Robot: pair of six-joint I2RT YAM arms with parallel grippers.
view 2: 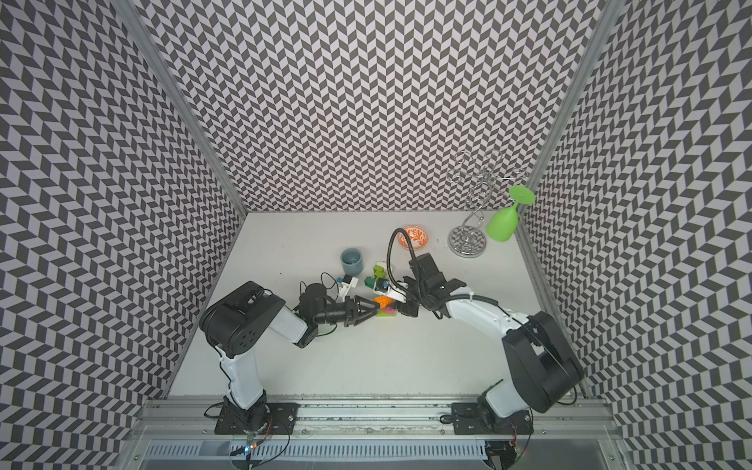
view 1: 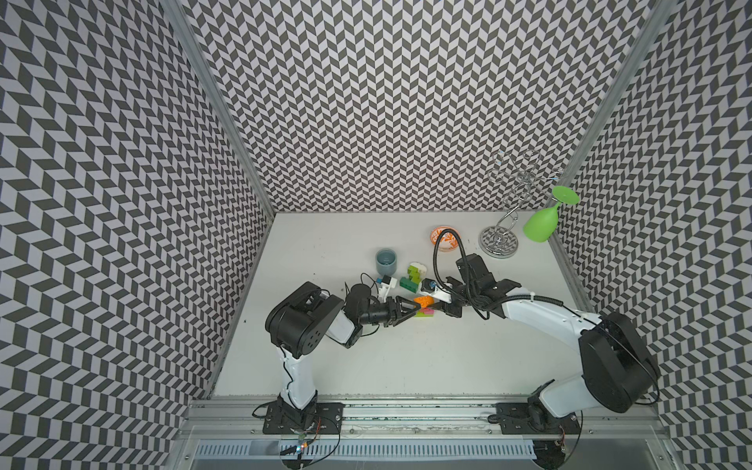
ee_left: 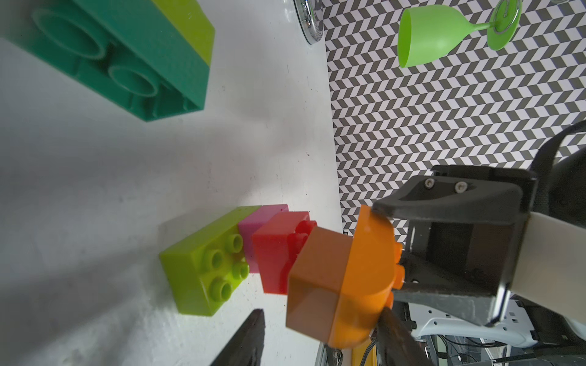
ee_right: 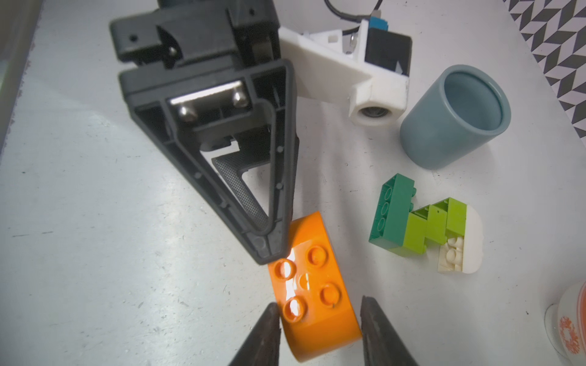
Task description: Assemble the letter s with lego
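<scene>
An orange brick (ee_left: 341,280) is in the air between the two grippers, at the fingers of my right gripper (view 2: 387,302). My left gripper (view 1: 405,309) points at it from the left; whether its fingertips touch it, I cannot tell. Below it lie lime (ee_left: 195,274), pink (ee_left: 247,238) and red (ee_left: 274,256) bricks, apparently joined. A group of dark green (ee_right: 390,219), lime and white (ee_right: 468,238) bricks lies behind them on the table. How wide either finger stands is unclear.
A blue-grey cup (ee_right: 439,128) stands behind the bricks. An orange patterned dish (view 1: 443,238), a chrome stand (view 1: 499,241) and a green goblet (view 1: 540,223) are at the back right. The front table (view 1: 438,360) is clear.
</scene>
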